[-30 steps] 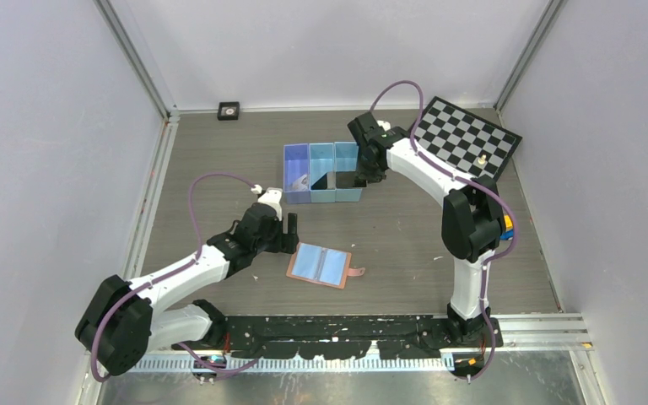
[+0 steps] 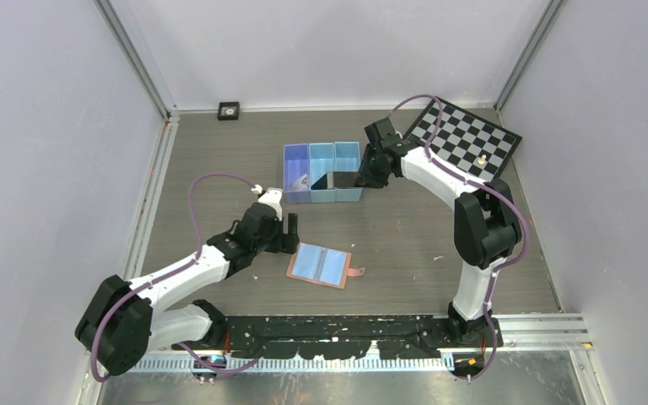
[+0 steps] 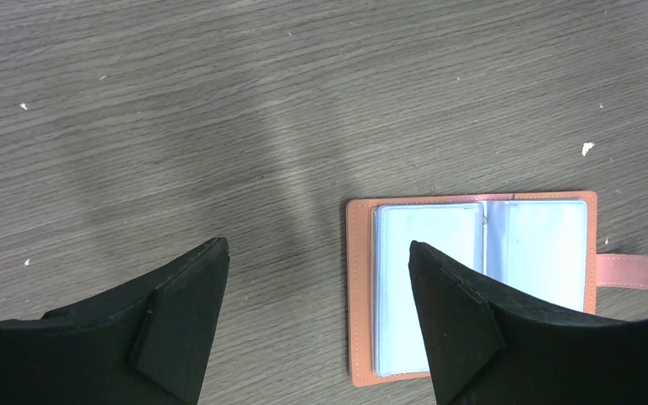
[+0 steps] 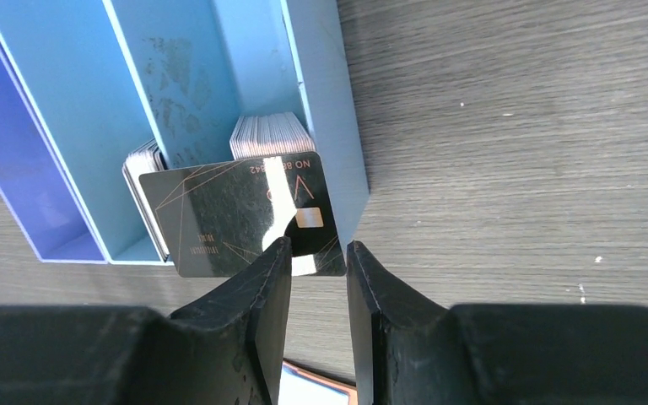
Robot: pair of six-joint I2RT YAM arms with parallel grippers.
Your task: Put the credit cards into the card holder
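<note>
A three-bay plastic organizer (image 2: 321,160) holds white card stacks (image 4: 270,135) in the right wrist view. A black card (image 4: 236,202) lies across its middle and right bays. My right gripper is part open at that card's lower right edge; whether the card is between the fingertips is unclear. The open tan card holder (image 3: 359,287), with clear sleeves and a strap, lies on the table below the organizer. My left gripper (image 2: 287,228) stands open just above and left of the holder, nothing between its fingers.
A chessboard (image 2: 464,135) with a small piece lies at the back right. A small black box (image 2: 229,110) sits at the back left. The table right of the holder is clear.
The right arm has shifted rightward in the top view, its gripper staying by the organizer's right bay. The left arm is unchanged.
</note>
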